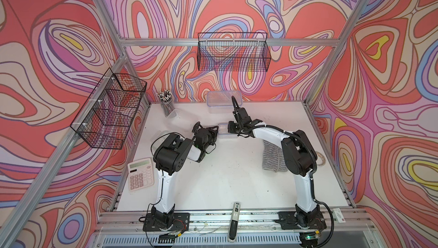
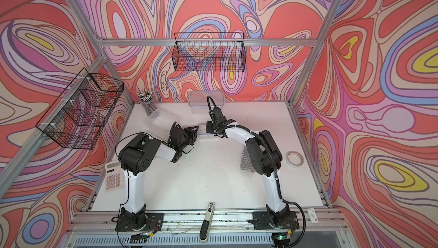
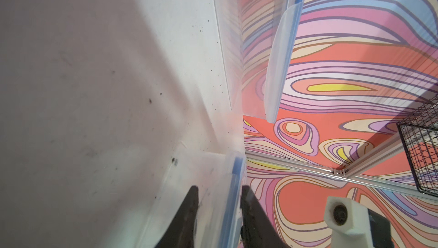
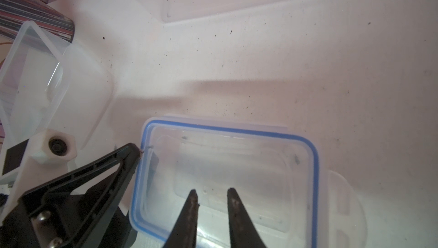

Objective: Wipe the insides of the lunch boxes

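A clear lunch box with a blue rim [image 4: 246, 130] lies in the middle of the table, its inside bare in the right wrist view. My left gripper stands at its left end, fingers apart on either side of the rim wall. Over the box, my right gripper has its fingertips a little apart with nothing between them. A larger clear lunch box [image 1: 224, 96] stands behind, near the back wall. Another clear container [image 4: 48, 83] is at the back left. The grey striped cloth [image 1: 272, 159] lies on the table under the right arm, away from both grippers.
A holder of pens [image 1: 167, 99] stands in the back left corner. The pink calculator [image 1: 140, 174] is at the left edge, and a ring-shaped roll [image 2: 295, 158] at the right. Bare table [image 1: 223, 175] lies open in front of both arms.
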